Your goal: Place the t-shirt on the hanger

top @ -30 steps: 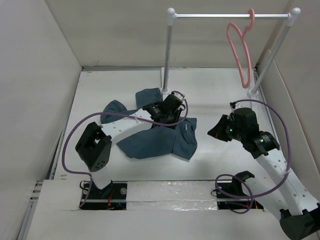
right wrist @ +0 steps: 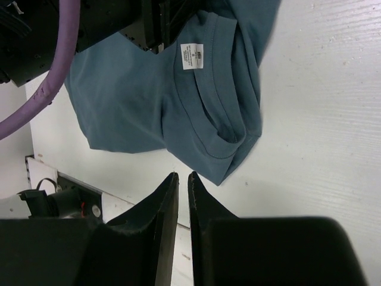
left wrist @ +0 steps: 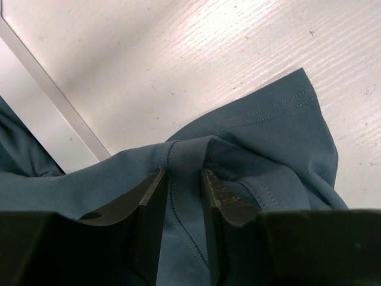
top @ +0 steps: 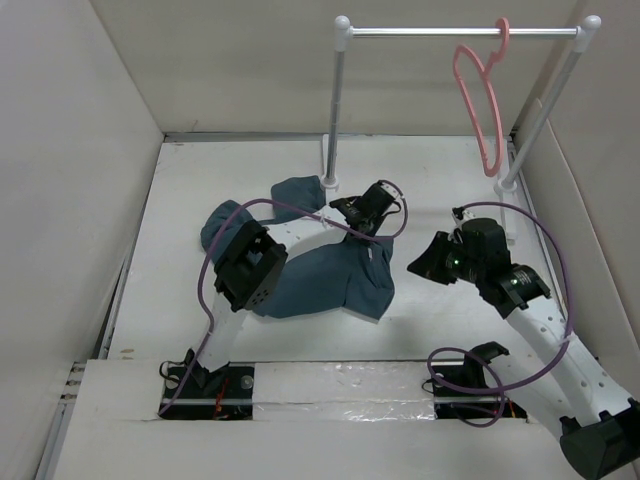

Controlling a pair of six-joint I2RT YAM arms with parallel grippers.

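The dark blue-grey t shirt (top: 325, 285) lies crumpled on the white floor, a white label visible in the right wrist view. My left gripper is down on it, fingertips either side of a folded seam strip; whether they pinch it I cannot tell. My right gripper hovers right of the shirt, over bare floor, its fingertips close together with nothing seen between them. A pink hanger (top: 490, 120) hangs on the rail at the upper right.
The rack's left post (top: 336, 120) stands just behind the shirt, and its foot shows beside the cloth. Bare floor (right wrist: 315, 119) lies right of the shirt. Walls enclose the sides and back.
My left gripper has moved right along the shirt, toward its right end. My right gripper has shifted slightly left and toward the front.
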